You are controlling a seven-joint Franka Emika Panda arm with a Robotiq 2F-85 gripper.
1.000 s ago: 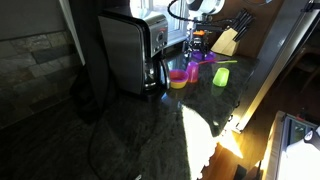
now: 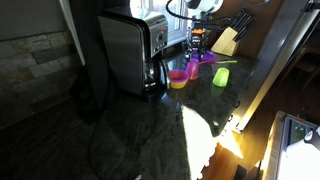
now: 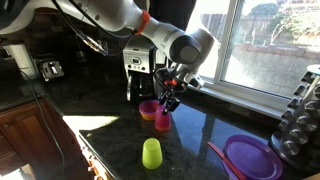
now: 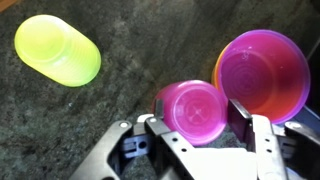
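Note:
A pink cup (image 4: 194,112) stands on the dark counter, its top between the fingers of my gripper in the wrist view. The fingers are part open and lie close to the cup's two sides; whether both press on it cannot be made out. In exterior view 2 the gripper (image 3: 171,100) is directly above the same pink cup (image 3: 162,121). Beside that cup sits a pink bowl (image 4: 262,72) with an orange-yellow one under it. A yellow-green cup (image 4: 58,50) stands apart on the counter, also visible in exterior view 2 as a green cup (image 3: 152,153).
A purple plate (image 3: 258,158) with a red utensil across it lies to the right in exterior view 2. Behind the bowls is a coffee maker (image 2: 140,50). A knife block (image 2: 229,41) stands at the back. The near counter in exterior view 1 is largely clear.
The gripper shifts only slightly over the pink cup. The cups and bowls keep their places.

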